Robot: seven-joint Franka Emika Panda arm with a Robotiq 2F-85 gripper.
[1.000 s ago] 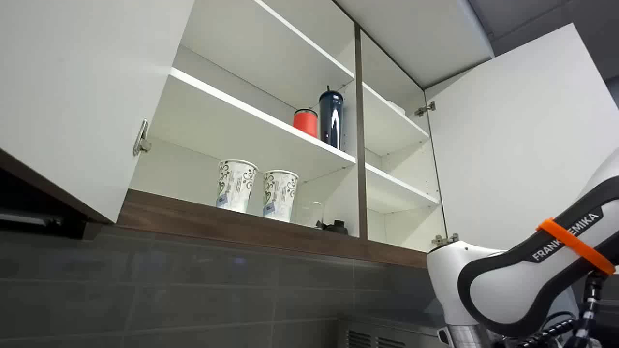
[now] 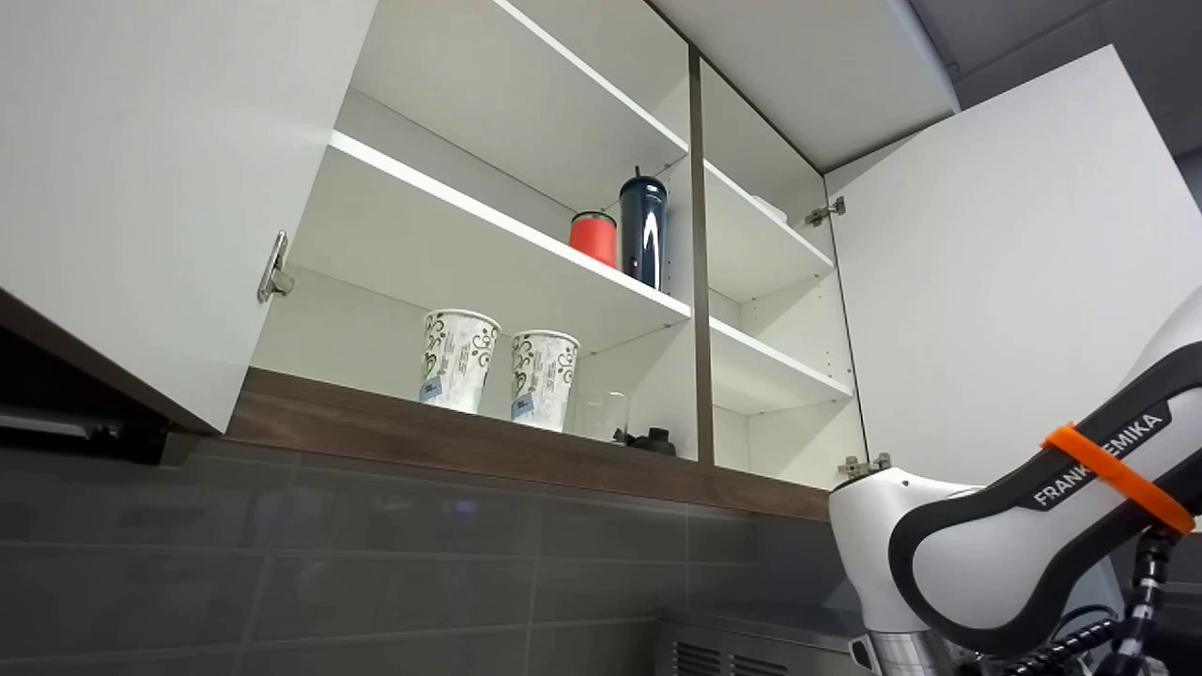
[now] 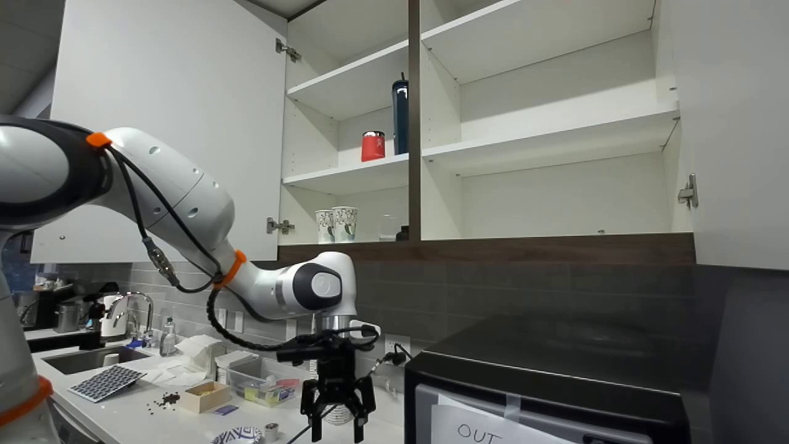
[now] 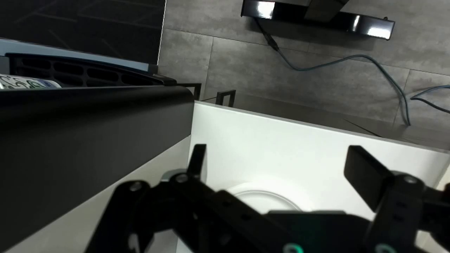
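My gripper (image 3: 338, 435) points down over the counter beside the black appliance in exterior view 2. It is open, and nothing shows between its fingers in the wrist view. Below it there is a white surface with a round, plate-like shape (image 4: 264, 200), partly covered by the gripper. On the cabinet's lower level stand two patterned paper cups (image 2: 459, 361), upright, with a clear glass (image 2: 599, 415) and a small black object (image 2: 653, 441) to their right. A red tumbler (image 2: 593, 238) and a tall dark blue tumbler (image 2: 643, 232) share the shelf above.
Both cabinet doors (image 2: 1003, 259) stand open. A black appliance (image 3: 547, 370) with a paper sign is close to the gripper's right in exterior view 2. A clear plastic bin (image 3: 255, 383), a small box (image 3: 204, 396) and a sink (image 3: 96, 358) occupy the counter.
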